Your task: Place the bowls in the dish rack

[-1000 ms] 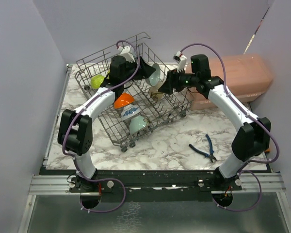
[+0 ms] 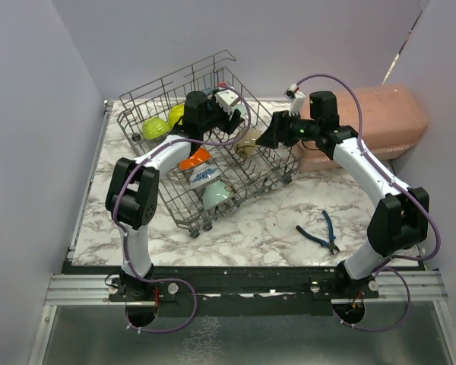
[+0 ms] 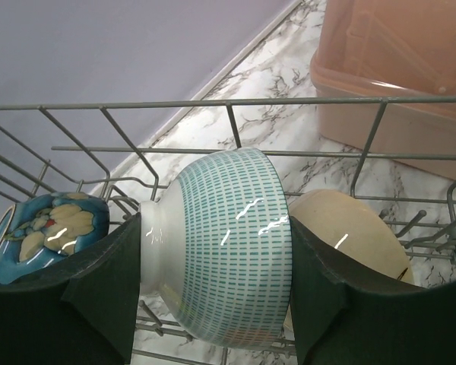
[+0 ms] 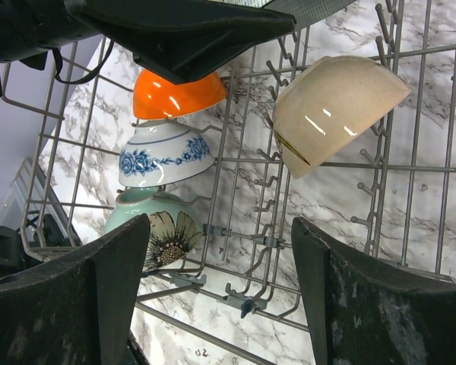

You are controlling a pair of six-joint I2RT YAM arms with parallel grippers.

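My left gripper is shut on a teal-checked white bowl (image 3: 224, 243), held on its side over the rack (image 3: 304, 100). A blue floral bowl (image 3: 53, 228) and a beige bowl (image 4: 338, 110) sit in the rack on either side of it. Orange (image 4: 178, 95), blue-patterned white (image 4: 163, 160) and pale green (image 4: 156, 224) bowls form a row, with yellow-green bowls (image 2: 153, 128) further back. My right gripper stands open above the rack's right part, nothing between its fingers.
A pink plastic bin (image 2: 387, 122) stands right of the rack. Blue-handled pliers (image 2: 328, 242) lie at the front right. The marble counter is clear in front of the rack.
My left gripper, with the bowl, has moved slightly back from beside the right gripper. The right gripper moved slightly right.
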